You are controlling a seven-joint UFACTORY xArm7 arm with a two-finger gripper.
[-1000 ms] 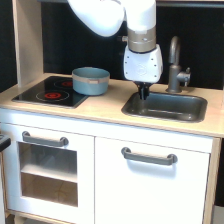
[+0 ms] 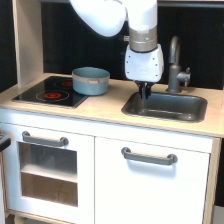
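A white arm reaches down from the top, and its gripper (image 2: pixel 145 92) hangs above the left side of the sink (image 2: pixel 182 106). Its fingers are small and dark against the dark basin, so whether they are apart or together is unclear. I make out no object between them. A blue-grey pot (image 2: pixel 90 82) stands upright on the counter at the right edge of the stove top, well to the left of the gripper and apart from it.
The black stove top (image 2: pixel 42 96) with reddish rings lies at the left. A dark faucet (image 2: pixel 175 70) rises behind the sink, close to the arm's right. Below are cabinet doors with handles (image 2: pixel 150 157). Bare wooden counter (image 2: pixel 105 108) lies between pot and sink.
The arm's hand sits very slightly farther right than before, still over the sink's left side. The pot has not moved.
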